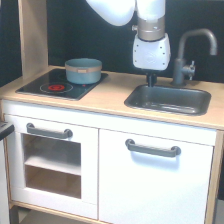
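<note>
My white arm (pixel 151 45) comes down from the top of the camera view. At its lower end, the small dark gripper (pixel 151 80) hangs over the back left part of the grey sink (pixel 168 98). Its fingers are too small and dark to show whether they are apart, and I can make out nothing held. To the left, a blue-grey pot (pixel 83 72) stands at the back right of the black stovetop (pixel 45 86), well away from the gripper. A red ring shows on the stovetop in front of the pot.
The dark faucet (pixel 180 65) rises close to the right of my gripper. Bare wooden counter (pixel 108 96) lies between stovetop and sink. Below are a cabinet with a windowed front and handle (pixel 48 131), and a white panel with another handle (pixel 153 148).
</note>
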